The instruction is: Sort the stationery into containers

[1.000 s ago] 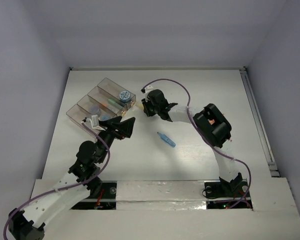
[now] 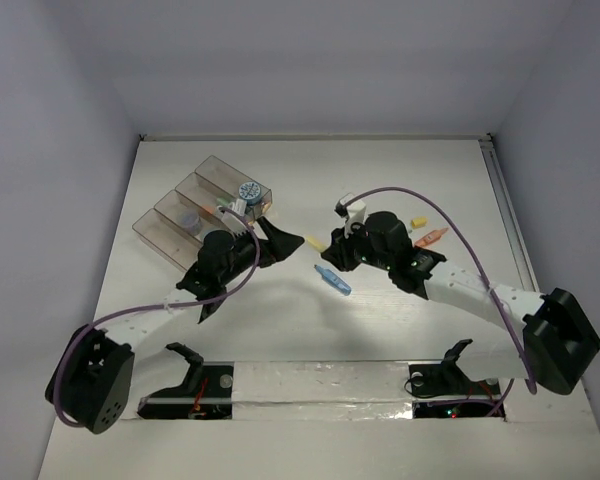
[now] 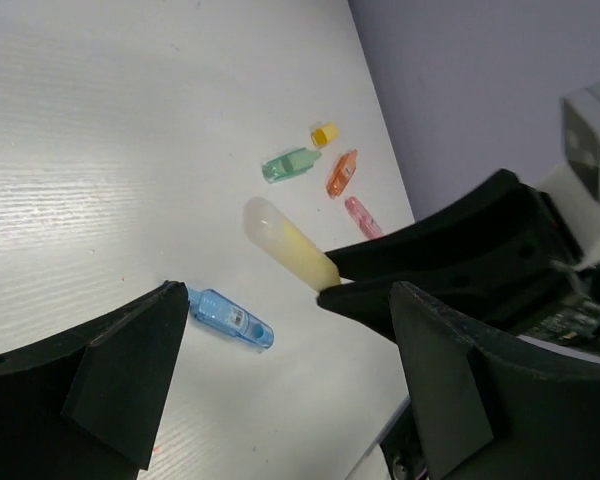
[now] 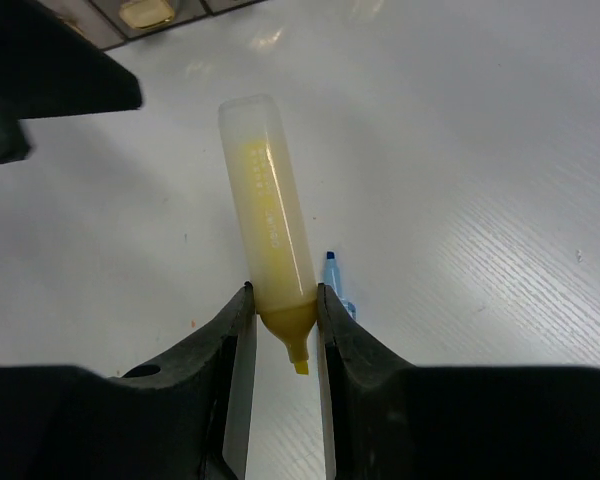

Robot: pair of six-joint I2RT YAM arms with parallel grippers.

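My right gripper is shut on a yellow marker, held tilted above the table and pointing toward my left gripper, whose fingers stand apart with nothing between them, facing the marker. A blue bottle-shaped item lies below them on the table. At the back left stands a clear divided container holding several items, including a round blue-white one. In the left wrist view a green item, an orange item, a small yellow piece and a pink item lie at the right.
Grey walls enclose the white table at the sides and back. The middle back of the table is clear.
My left gripper has moved up and right, toward the marker. My right gripper has carried the marker away from the container, rightward and toward the front, to face the left one.
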